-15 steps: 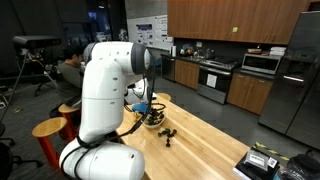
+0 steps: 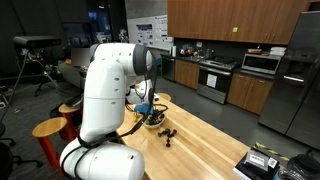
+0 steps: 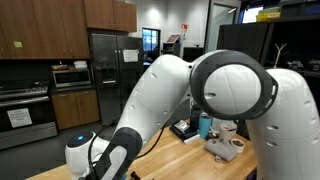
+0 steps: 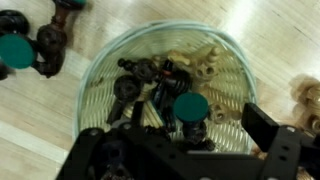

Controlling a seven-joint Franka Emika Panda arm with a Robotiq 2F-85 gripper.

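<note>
A round woven basket (image 4: 88,92) fills the middle of the wrist view. Dark chess pieces (image 4: 127,88) and light ones (image 4: 207,64) lie jumbled inside it. One dark piece with a green base (image 4: 190,107) faces up near the basket's centre. My gripper is over the basket with its fingers wide apart, one on either side of that piece, and nothing is held. In exterior view 1, the gripper (image 2: 142,106) hangs at the basket (image 2: 154,123), partly covering it. The basket is hidden in exterior view 2.
More dark pieces (image 4: 52,38) lie on the table left of the basket in the wrist view, and light pieces (image 4: 311,97) lie to its right. Farther along the table sits a black-and-white box (image 2: 260,162). Bare wood (image 2: 205,145) stretches between.
</note>
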